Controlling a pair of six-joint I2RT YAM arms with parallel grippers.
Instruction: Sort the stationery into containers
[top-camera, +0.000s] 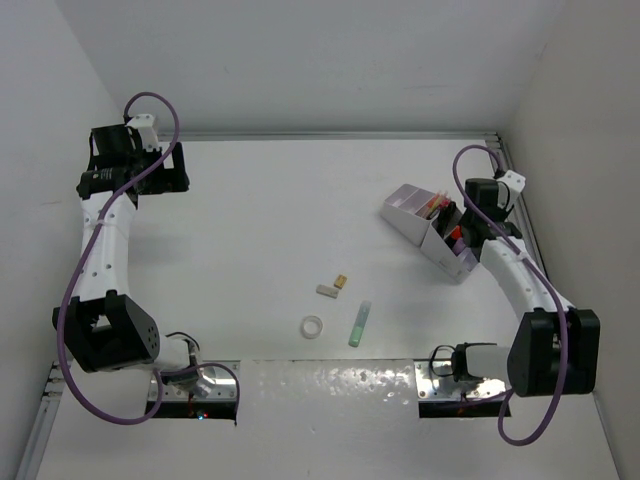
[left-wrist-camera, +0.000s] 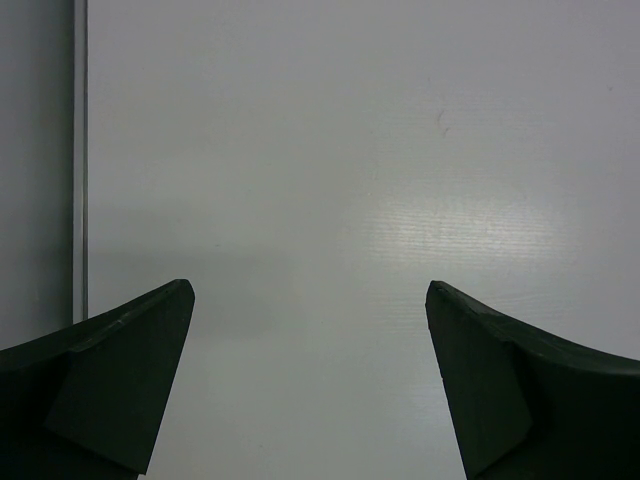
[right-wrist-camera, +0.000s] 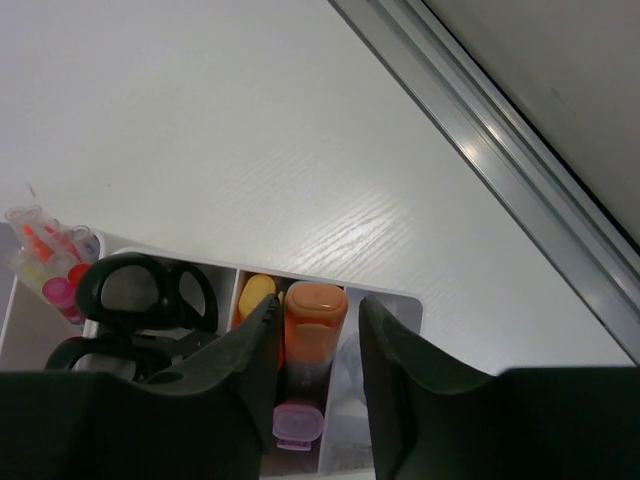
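Observation:
My right gripper is over a white compartment organizer (top-camera: 406, 210) at the right. Its fingers straddle an orange-capped item (right-wrist-camera: 314, 300); whether they grip it is unclear. Scissors (right-wrist-camera: 126, 300) and highlighters (right-wrist-camera: 60, 290) are in other compartments, and a yellow item (right-wrist-camera: 258, 290) is in the same one as the orange-capped item. On the table in the top view lie a tape roll (top-camera: 320, 326), a grey block (top-camera: 327, 291), a small yellow piece (top-camera: 340, 281) and a green item (top-camera: 360, 322). My left gripper is open and empty at the far left.
Metal rails and walls (right-wrist-camera: 560, 90) border the table at the back and right. The table's middle and left (top-camera: 250, 220) are mostly clear.

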